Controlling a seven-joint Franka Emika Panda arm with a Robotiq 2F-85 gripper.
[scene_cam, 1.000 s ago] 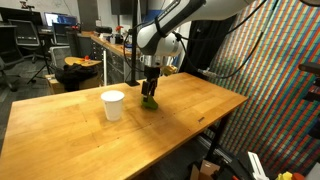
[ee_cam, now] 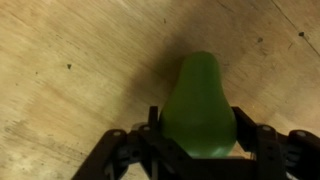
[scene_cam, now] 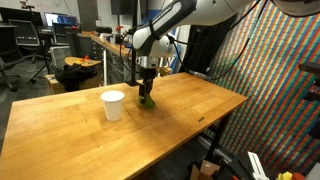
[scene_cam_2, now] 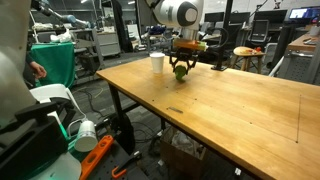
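A green, pear-shaped object fills the middle of the wrist view, its narrow end pointing up in the picture. My gripper is shut on its wide end, with a dark finger on each side. In exterior view 1 the green object hangs from the gripper, close over the wooden table. Whether it touches the tabletop is hard to tell. A white cup stands upright to its left in that view, a short way apart. Exterior view 2 shows the green object beside the white cup.
An orange item is fixed at the top of the gripper in exterior view 2. Much of the tabletop is bare. A small dark mark or flat item lies near the table's edge in exterior view 2.
The gripper has shifted slightly left and down in exterior view 1. The arm above has swung the same way. The white cup stays where it was.
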